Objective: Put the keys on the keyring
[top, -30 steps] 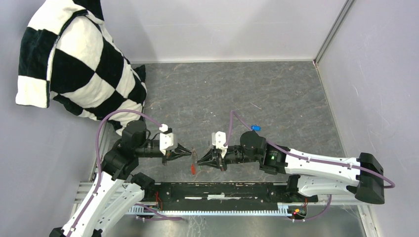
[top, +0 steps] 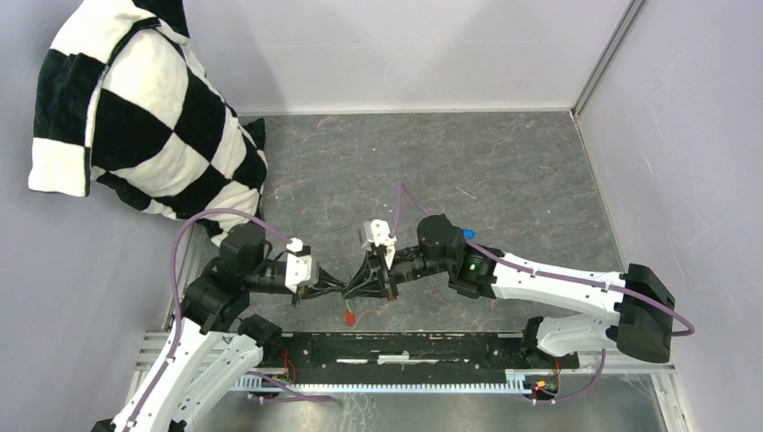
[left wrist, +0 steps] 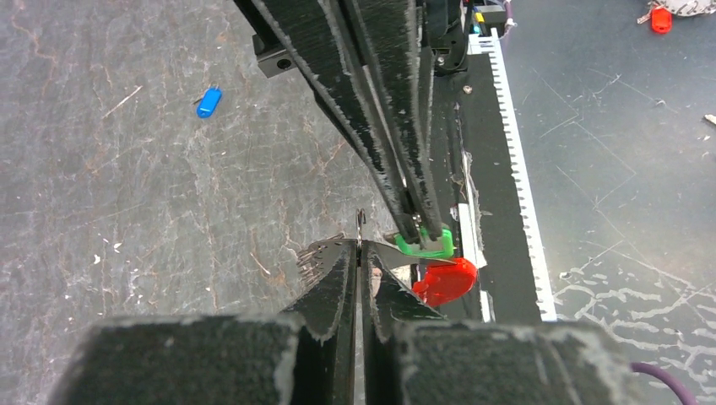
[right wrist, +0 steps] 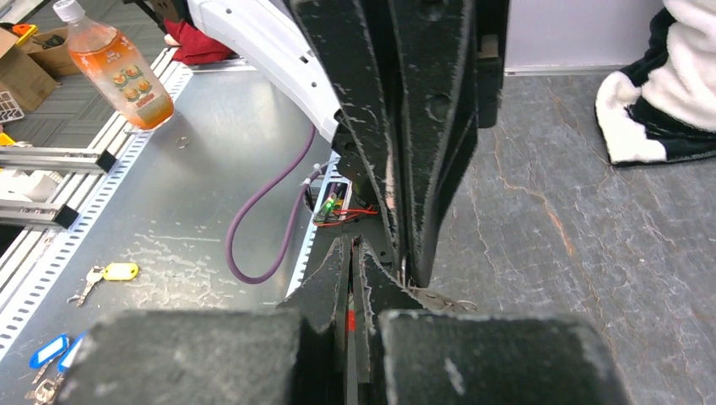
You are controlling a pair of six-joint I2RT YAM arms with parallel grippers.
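My left gripper is shut on thin metal, with a toothed key (left wrist: 322, 255) sticking out on one side. On the other side hang a green tag (left wrist: 427, 245) and a red tag (left wrist: 446, 282). The red tag (top: 349, 318) also shows below the grippers in the top view. My right gripper is shut, its fingertips (left wrist: 432, 229) right by the green tag; whether they touch the metal there is unclear. Seen from the right wrist, the left fingers (right wrist: 405, 253) come down close beside it, with key metal (right wrist: 443, 301) behind. Any ring is hard to make out.
A blue tag (left wrist: 208, 102) lies alone on the grey floor (top: 432, 162). Beyond the black rail (top: 405, 347) lie a yellow-tagged key (right wrist: 120, 271) and blue-tagged keys (right wrist: 51, 349). A checkered cushion (top: 162, 117) fills the back left. The back floor is otherwise clear.
My right gripper has moved left, closing the gap to the left gripper until their tips overlap in the top view. The left arm and the hanging tags have shifted only slightly.
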